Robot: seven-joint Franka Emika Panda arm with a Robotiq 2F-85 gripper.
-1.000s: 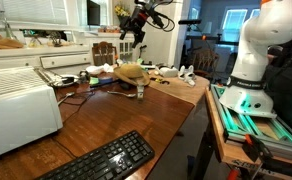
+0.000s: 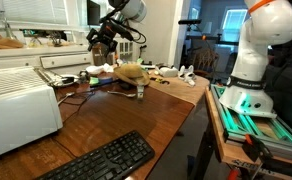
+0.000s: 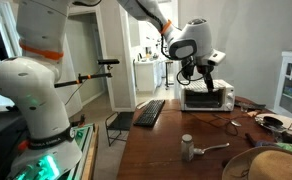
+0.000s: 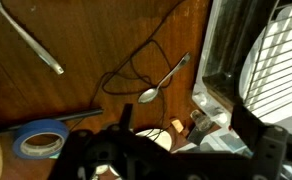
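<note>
My gripper [image 2: 99, 48] hangs above the far part of the wooden table, its fingers open and empty. From the other side, the gripper [image 3: 203, 72] appears in front of the toaster oven. Looking down from the wrist, a small metal spoon [image 4: 149, 95] lies on dark cables beyond the spread fingers [image 4: 251, 128]. A longer metal utensil [image 4: 31, 42] is at upper left, and a roll of blue tape [image 4: 39, 138] at lower left. The open-fronted toaster oven [image 4: 215, 60] fills the right side.
A black keyboard [image 2: 103, 156] lies near the white oven housing [image 2: 22, 112]. A glass shaker [image 3: 187, 148] stands on the table by a tan hat [image 3: 269, 164]. Bare wood [image 3: 146, 155] extends along the near side.
In exterior view 1 my gripper has swung left and come down from above the hat toward the cables. It has moved over the last second. The tabletop objects look unmoved.
</note>
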